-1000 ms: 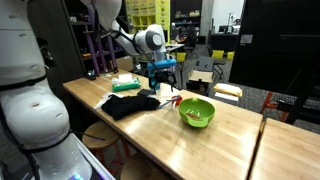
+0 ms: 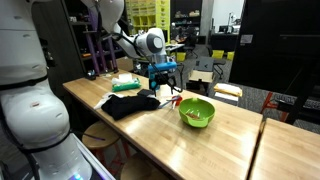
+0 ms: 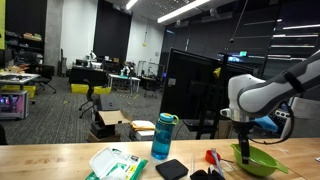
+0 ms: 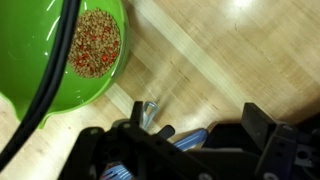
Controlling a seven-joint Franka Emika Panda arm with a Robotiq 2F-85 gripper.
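With its fingers apart and nothing between them, my gripper (image 2: pixel 165 83) stands open above the table, left of the green bowl (image 2: pixel 197 112). In the wrist view the fingers show at the lower left and lower right, wide apart. The same bowl (image 4: pixel 112 75) fills the upper left there and holds many small brown and red bits (image 4: pixel 95 45). Blue-handled tools (image 4: pixel 190 139) lie on the wood below the fingers, partly hidden by the gripper. A black cloth (image 2: pixel 133 104) is spread on the table at the left.
A blue bottle (image 3: pixel 164 137), a white and green packet (image 3: pixel 118 163) and a dark flat block (image 3: pixel 172 169) stand or lie left of the gripper in exterior view 2. A red item (image 3: pixel 212 157) sits beside the bowl. Bare wood (image 2: pixel 220 145) fills the table's right part.
Over the last second the arm and gripper have shifted only slightly. The bowl, cloth and other table items look unmoved.
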